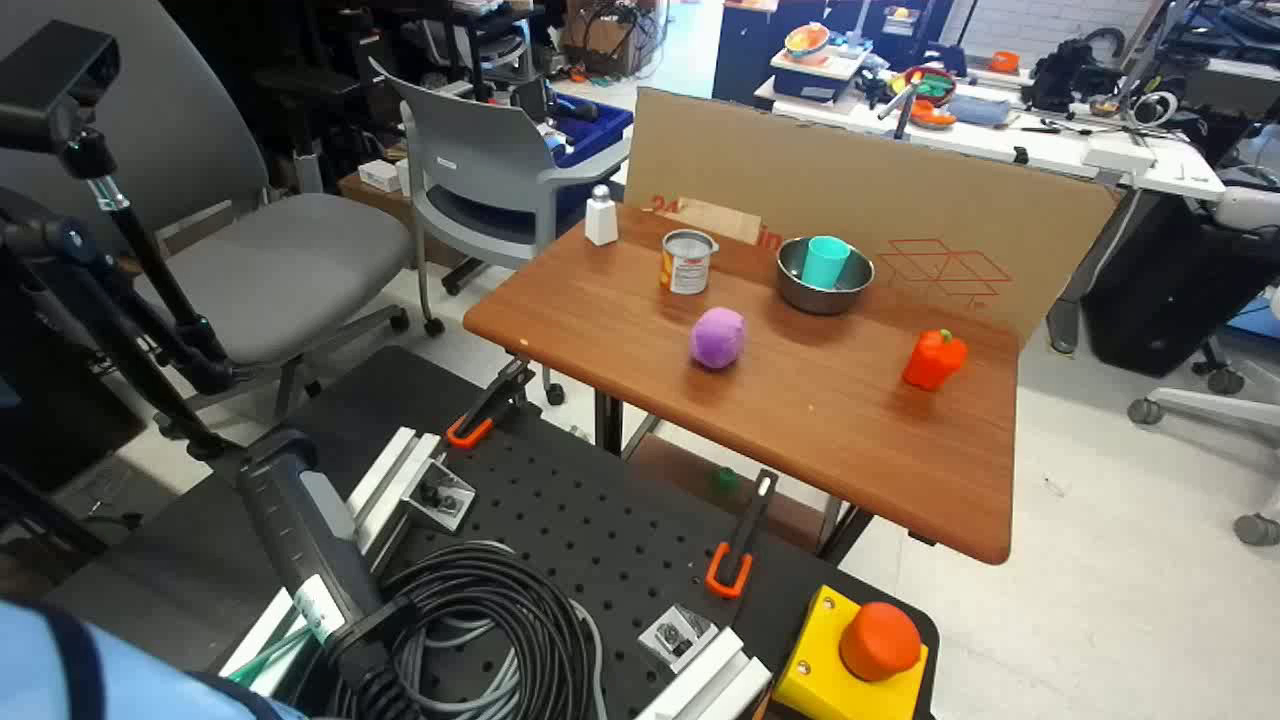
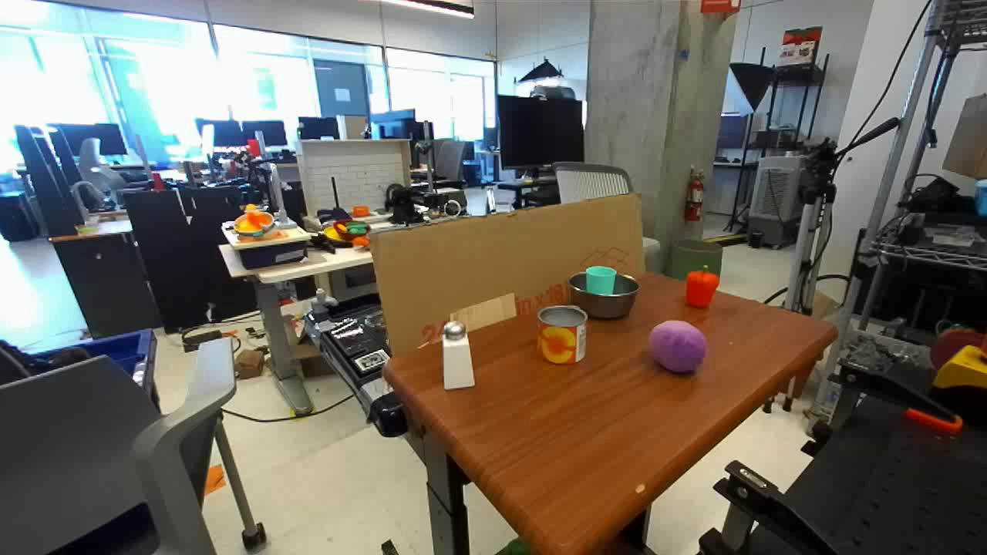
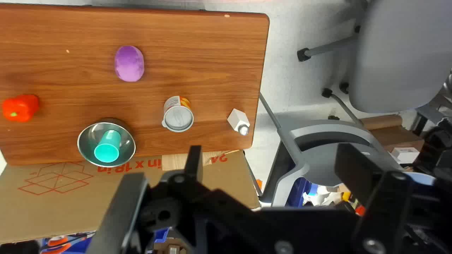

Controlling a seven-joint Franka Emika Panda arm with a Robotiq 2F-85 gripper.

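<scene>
In the wrist view my gripper hangs open above the table's edge, its black fingers wide apart with nothing held between them. Below lies a brown wooden table (image 1: 828,420). On it are a purple ball-like object (image 1: 717,338), an open can with an orange label (image 2: 562,334), and a white shaker with a silver cap (image 2: 458,357). A metal bowl (image 1: 792,282) holds a turquoise cup (image 1: 825,260), which leans inside it in the wrist view. An orange-red pepper (image 1: 935,359) sits apart, toward the far end. None of these touches my fingers.
A cardboard panel (image 1: 864,204) stands upright along one long side of the table, close behind the bowl. Grey chairs (image 1: 480,168) stand beyond the short end near the shaker. Bare tabletop surrounds the purple object, and more lies between bowl and pepper.
</scene>
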